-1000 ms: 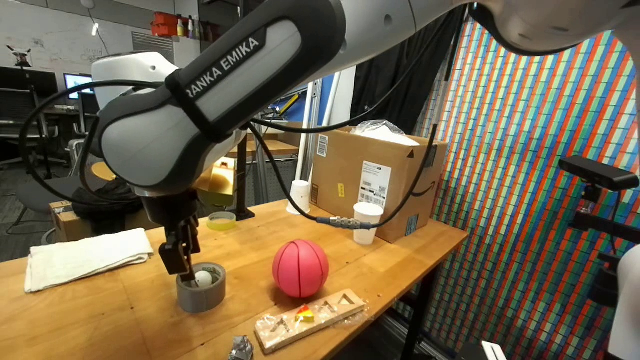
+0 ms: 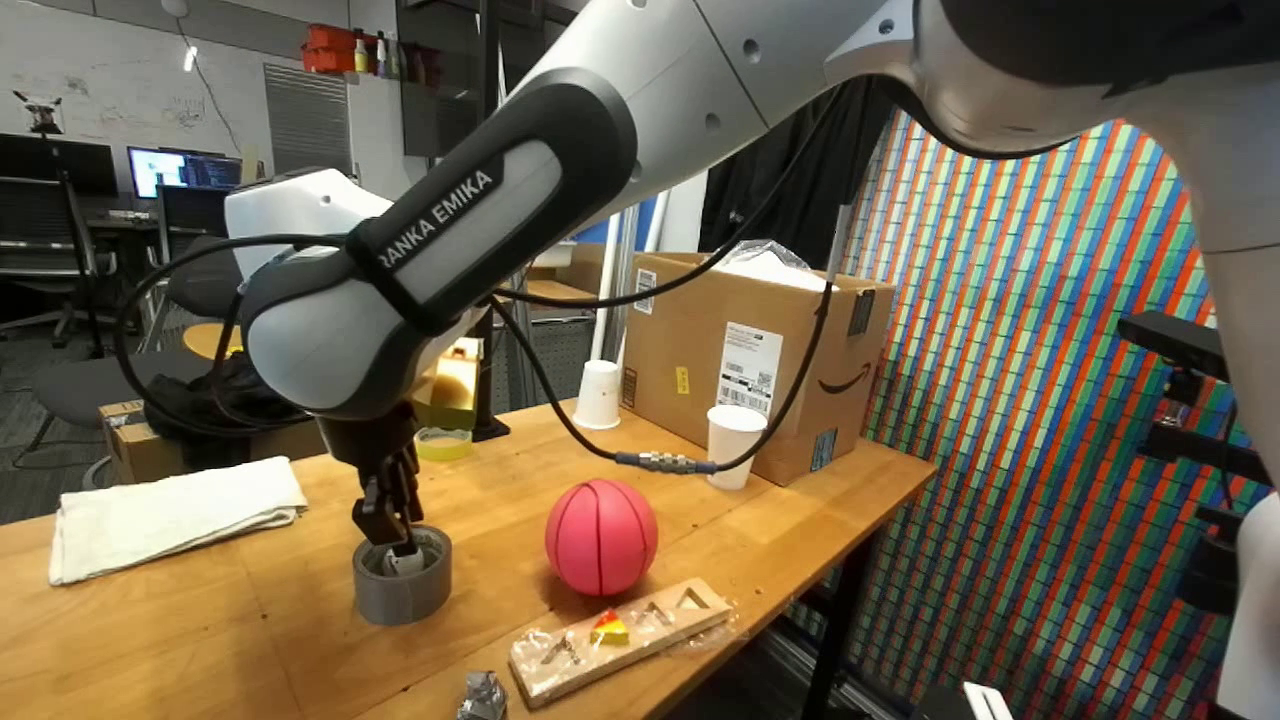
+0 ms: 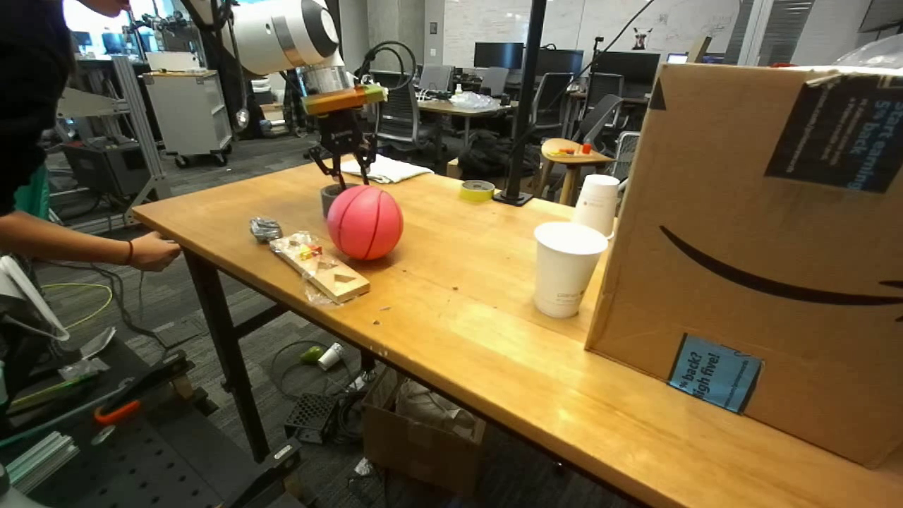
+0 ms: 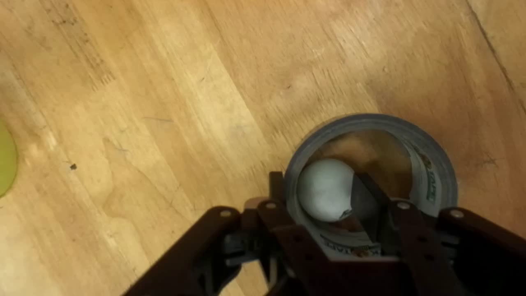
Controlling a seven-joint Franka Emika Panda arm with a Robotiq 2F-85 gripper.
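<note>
A white ball (image 4: pixel 325 190) sits inside a grey roll of tape (image 4: pixel 446 170) standing flat on the wooden table. My gripper is low over the roll with its fingers part open. In the wrist view, one of its fingers (image 4: pixel 370 190) reaches into the roll beside the ball. The other is at the roll's left outer edge, so ball and roll wall appear between the two. In exterior view 1 the gripper (image 2: pixel 402 542) points down into the roll (image 2: pixel 402 596). The roll is partly hidden behind the pink ball (image 3: pixel 365 223) in exterior view 2.
A wooden shape board (image 2: pixel 624 640) and crumpled foil (image 2: pixel 482 696) lie near the front edge. A folded white cloth (image 2: pixel 180 516), yellow-green tape (image 2: pixel 444 444), paper cups (image 2: pixel 734 446) and a cardboard box (image 2: pixel 684 336) are farther off. Bare table surrounds the roll.
The arm has shifted a little to the right in exterior view 1, bringing the gripper over the middle of the roll. It now covers much of the white ball. The roll stays put.
</note>
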